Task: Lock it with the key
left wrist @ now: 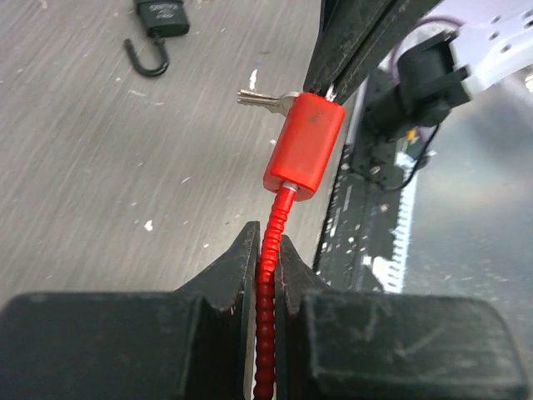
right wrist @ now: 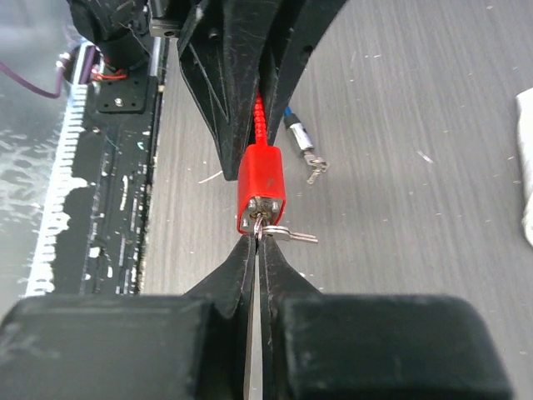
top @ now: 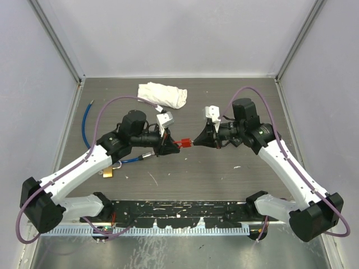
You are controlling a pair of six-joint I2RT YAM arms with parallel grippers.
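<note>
Between the two grippers hangs a red padlock [top: 185, 143] with a red cable shackle [left wrist: 265, 292]. My left gripper is shut on that shackle, which runs straight up to the lock body in the left wrist view. Facing it, my right gripper is shut on a key [right wrist: 259, 223] at the lock's keyhole end. The key's blade is hidden, so its turn cannot be told. A second silvery key [right wrist: 298, 237] dangles from a ring, beside the fingertips.
A blue cable [top: 84, 124] and a brass padlock [top: 107, 171] lie at the left. At the back is a white cloth [top: 162, 94]. A black padlock [left wrist: 162, 17] lies on the table under the right gripper. The front middle of the table is mostly clear.
</note>
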